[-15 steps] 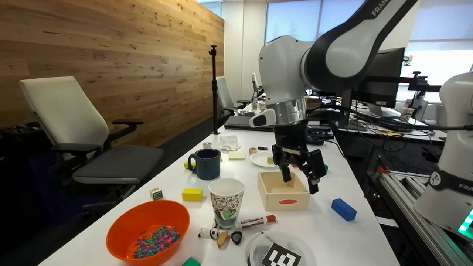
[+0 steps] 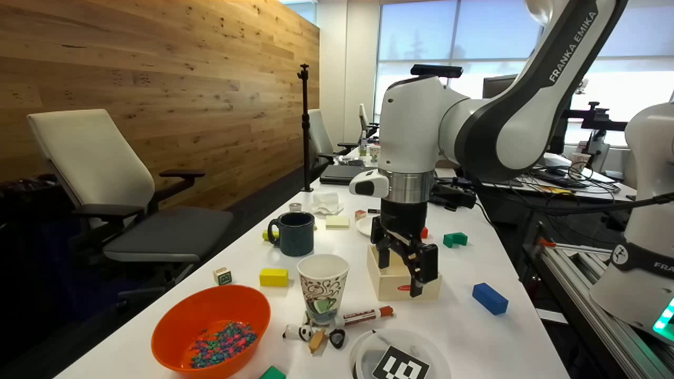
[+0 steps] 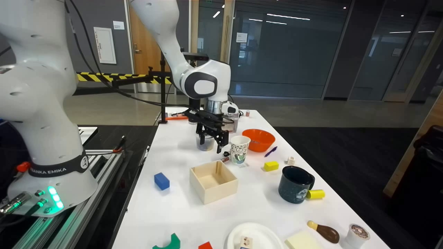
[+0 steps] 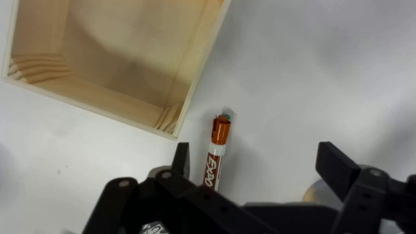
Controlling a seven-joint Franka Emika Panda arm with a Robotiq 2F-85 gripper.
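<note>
My gripper is open, its fingers wide apart and nothing held between them. Below it in the wrist view lies an Expo marker (image 4: 216, 158) with an orange-brown cap, nearer the left finger (image 4: 181, 158); its lower end is hidden by the gripper. The empty wooden box (image 4: 195, 78) is just up and left of the marker's cap. From exterior view 1, the gripper (image 2: 396, 268) hangs above the table in front of the box (image 2: 404, 284), and the marker (image 2: 363, 316) lies beside the paper cup (image 2: 323, 287).
Close to the marker are small toys (image 2: 316, 341) and a round container with a black-and-white tag (image 2: 401, 365). The orange bowl (image 3: 259, 140), dark mug (image 3: 295, 184), yellow block (image 3: 271, 166) and blue block (image 3: 162, 181) stand around. Bare table separates the box from the blue block.
In exterior view 1, my gripper has moved left and toward the camera, and lower, from over the box's right side to its front. The objects on the table look unmoved.
</note>
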